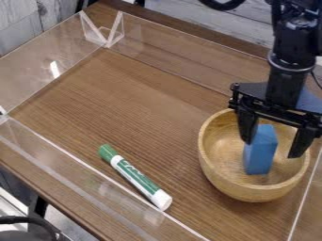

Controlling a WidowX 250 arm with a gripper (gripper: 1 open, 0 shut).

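My gripper (272, 117) is at the right, pointing down over a tan bowl (251, 188), its fingers spread open at the bowl's back part. A blue block (261, 151) stands inside the bowl, just below and between the fingers. Whether a finger touches it, I cannot tell.
A green and white tube (136, 178) lies on the wooden table (107, 104) at the lower left. Clear plastic walls edge the table. The middle and upper left of the table are clear.
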